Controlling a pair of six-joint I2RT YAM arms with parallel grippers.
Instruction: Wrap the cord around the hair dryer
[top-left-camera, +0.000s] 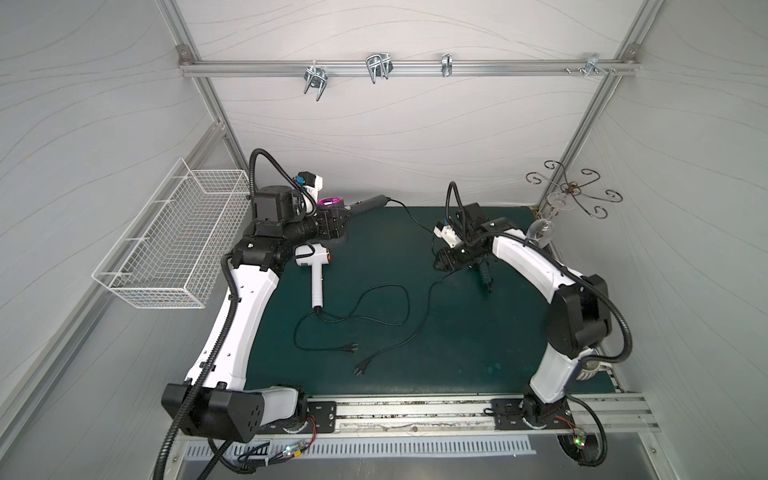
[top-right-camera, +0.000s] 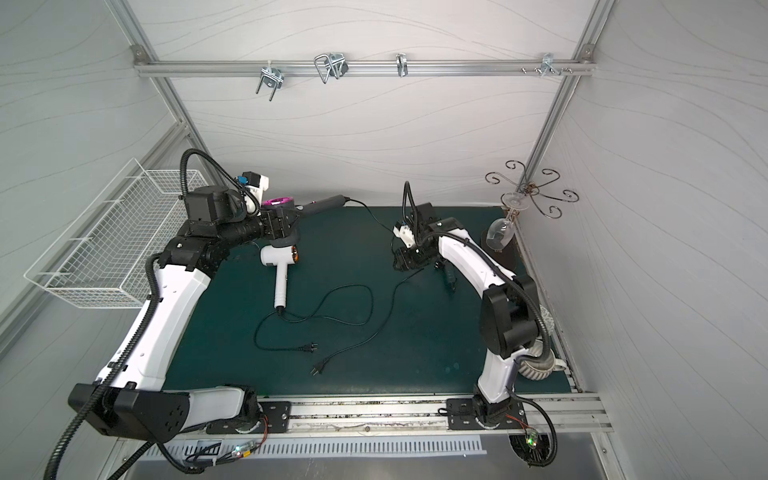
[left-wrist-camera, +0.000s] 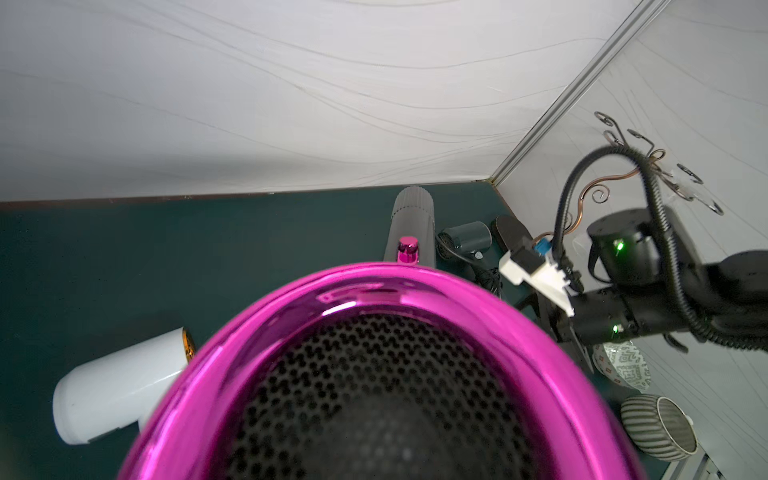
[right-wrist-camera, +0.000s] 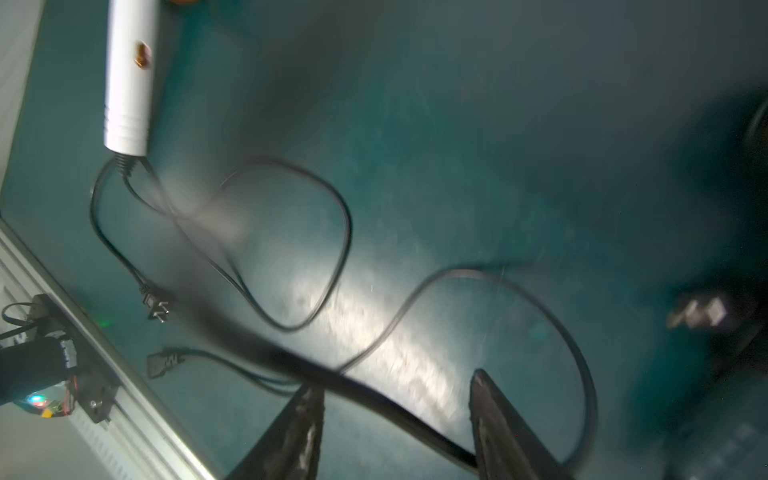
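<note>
A grey hair dryer (top-left-camera: 368, 204) with a magenta ring (left-wrist-camera: 560, 368) is held in the air by my left gripper (top-left-camera: 334, 221), shut on it. Its black cord (top-left-camera: 412, 216) runs down from the handle end to my right gripper (top-left-camera: 445, 259), low over the table's middle-right. In the right wrist view the cord crosses between the two fingertips, which stand apart; whether they grip it is not clear. A white hair dryer (top-left-camera: 317, 280) lies on the table with its own looped cord and plug (top-left-camera: 348, 347).
A wire basket (top-left-camera: 172, 240) is at the left. A dark styling tool (top-left-camera: 485, 276), a wine glass rack with a glass (top-left-camera: 572, 189) and striped mug (top-right-camera: 537, 368) are at the right. The front middle holds loose cords on the green table (top-left-camera: 472, 352).
</note>
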